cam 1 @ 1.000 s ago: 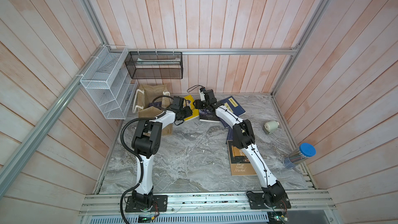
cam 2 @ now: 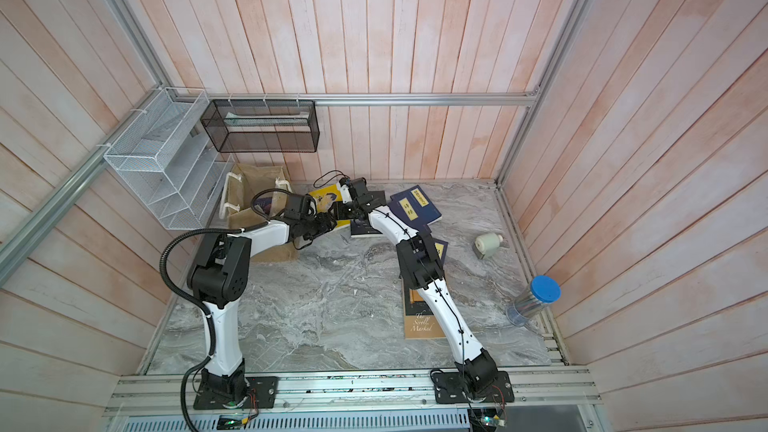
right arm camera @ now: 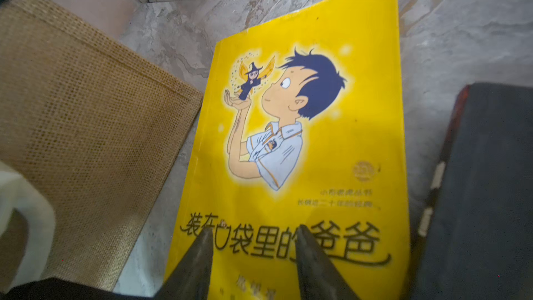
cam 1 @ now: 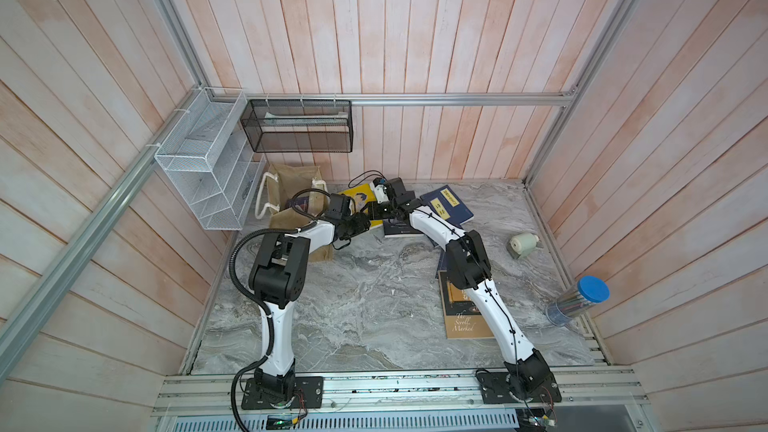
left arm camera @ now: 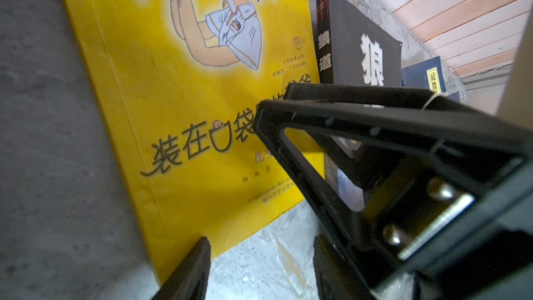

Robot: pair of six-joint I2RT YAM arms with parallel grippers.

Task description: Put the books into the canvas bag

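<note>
A yellow book [right arm camera: 311, 144] with a cartoon boy lies flat at the back of the table, just right of the canvas bag [right arm camera: 111, 111]. My left gripper is open near the book's front edge, nothing between its fingers. Over the book's lower cover stands my right gripper, open and empty. To the right of the yellow book lie a dark book [left arm camera: 361, 44] and a blue book [cam 1: 446, 203] with yellow labels. The brown book [cam 1: 467, 326] is farther forward, partly under the right arm. Something dark shows inside the open bag.
On the right stand a pale green-white item [cam 1: 524, 243] and a clear canister with a blue lid [cam 1: 592, 289]. A white wire rack [cam 1: 209, 152] is beside the bag at the left. The table's front middle is clear.
My right gripper has shifted left and slightly forward, over the yellow book. The left gripper has moved slightly left and forward. The yellow book has stayed in about the same place, close to the bag.
</note>
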